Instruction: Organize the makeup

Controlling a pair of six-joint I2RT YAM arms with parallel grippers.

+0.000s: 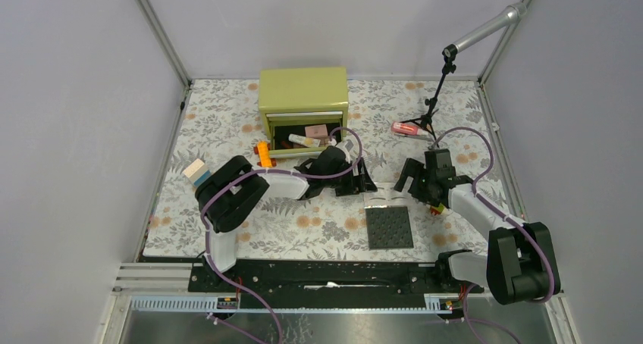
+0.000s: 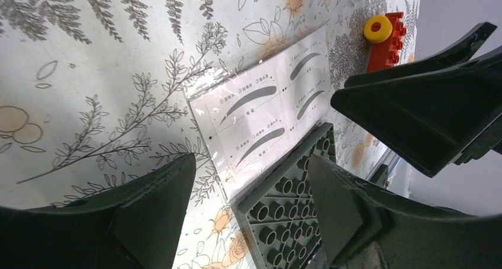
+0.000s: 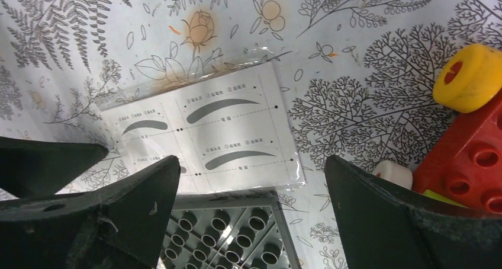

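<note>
A white eyebrow stencil sheet (image 2: 254, 121) in a clear sleeve lies flat along the dark grid organizer (image 1: 389, 227). My left gripper (image 1: 360, 183) is just left of the sheet, low over it, fingers apart with nothing seen between them. My right gripper (image 1: 411, 176) is open above the sheet's right part, holding nothing. The green cabinet (image 1: 302, 86) at the back middle has an open front, with a pink box (image 1: 316, 131) and a pale tube (image 1: 304, 141) inside. A pink bottle (image 1: 406, 128) lies at the back right.
A red block with yellow parts (image 3: 459, 168) lies right of the sheet. An orange toy (image 1: 264, 154) is beside the cabinet, a pale box (image 1: 196, 171) at the left. A black stand (image 1: 430, 101) rises at the back right. The front-left table is clear.
</note>
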